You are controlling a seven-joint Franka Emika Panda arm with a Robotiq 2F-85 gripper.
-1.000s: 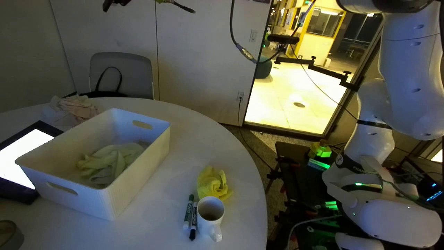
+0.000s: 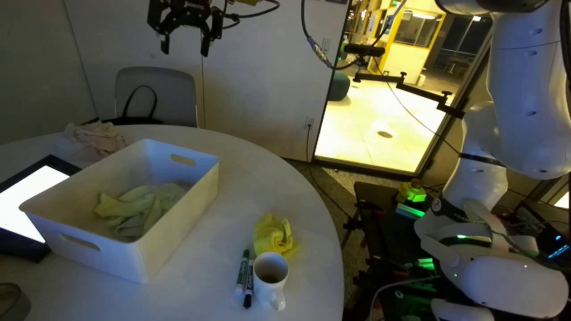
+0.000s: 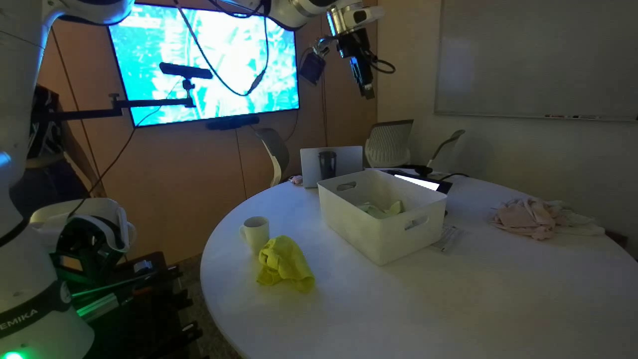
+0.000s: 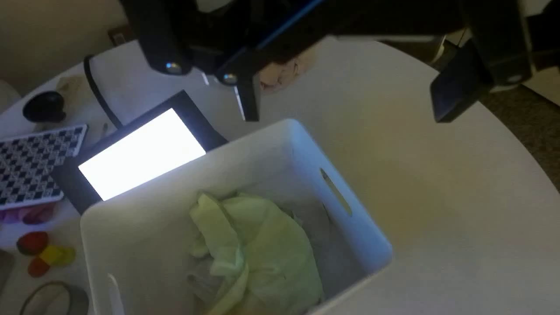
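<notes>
My gripper point(image 2: 184, 49) hangs high above the table, open and empty, its two fingers well apart. Seen from the other side, the gripper point(image 3: 366, 92) is above the white bin point(image 3: 383, 239), with clear air between them. Inside the bin lies a crumpled pale yellow-green cloth point(image 4: 267, 246), with some greyish fabric beside it. A bright yellow cloth point(image 2: 271, 235) is bunched on the bare table, touching or close behind a white mug point(image 2: 270, 278); it also shows as the yellow cloth point(image 3: 284, 263) in the second exterior view.
Two markers point(image 2: 245, 275) lie beside the mug. A tablet with a lit screen point(image 4: 144, 152) is next to the bin, a black-and-white checkered board point(image 4: 39, 162) past it. Pinkish cloths point(image 3: 529, 218) lie near the table's far side. Open tabletop point(image 3: 430, 305) stretches in front of the bin.
The gripper has come down into exterior view 1, where only its lower edge showed before. A fold of the cloth in the bin appears slightly shifted. The yellow cloth and mug are unmoved.
</notes>
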